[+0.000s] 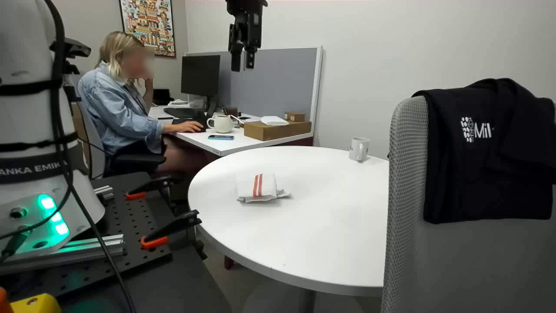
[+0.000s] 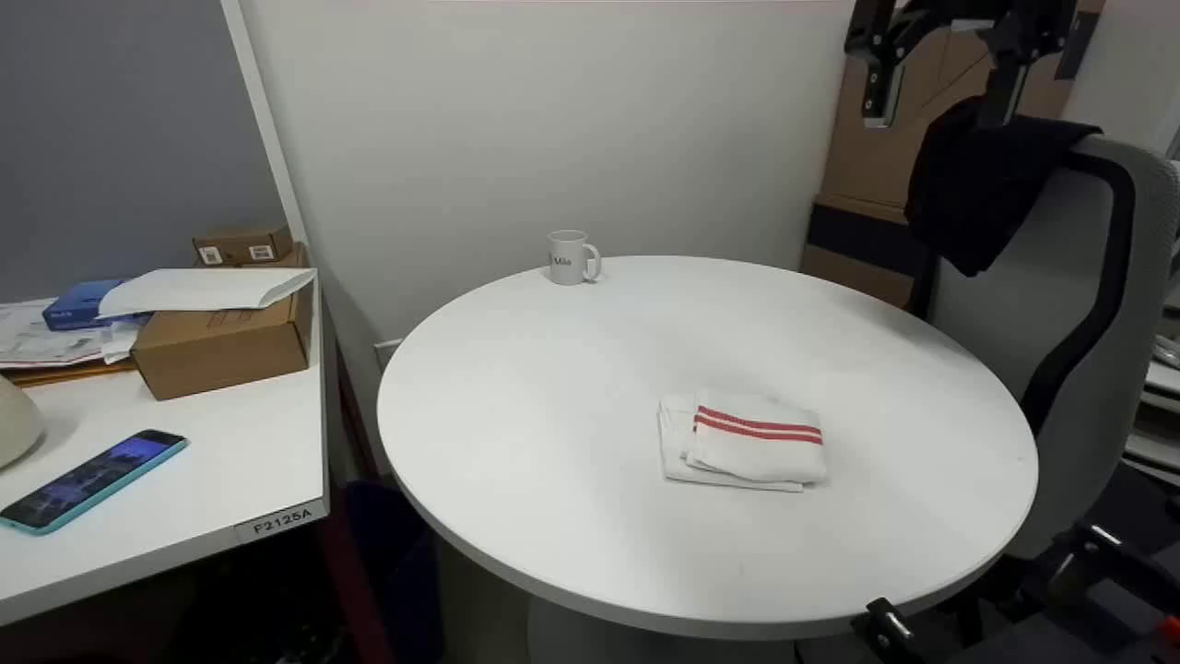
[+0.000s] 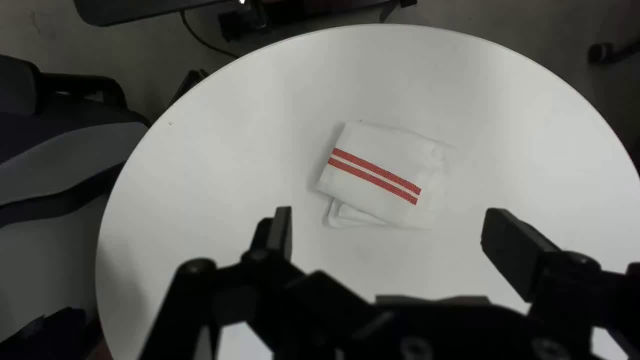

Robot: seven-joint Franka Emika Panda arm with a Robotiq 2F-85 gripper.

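Note:
A folded white cloth with two red stripes [image 3: 375, 174] lies flat on the round white table [image 3: 198, 180]. In exterior view 2 the cloth [image 2: 752, 443] rests right of the table's middle, its folded layers slightly offset. High above the table, my gripper [image 1: 243, 61] points downward, well clear of the cloth. Its fingers stand wide open in the wrist view, where the gripper has nothing between its fingers. A light mug with dark lettering [image 2: 570, 258] stands upright near the far edge, its handle to the right.
A grey chair [image 1: 406, 208] with a black garment [image 1: 490, 172] stands against one side of the table. A desk [image 2: 221, 443] with a cardboard box [image 2: 227, 349] and a phone [image 2: 94, 480] adjoins. A person [image 1: 122, 104] sits there. Most of the round tabletop is bare.

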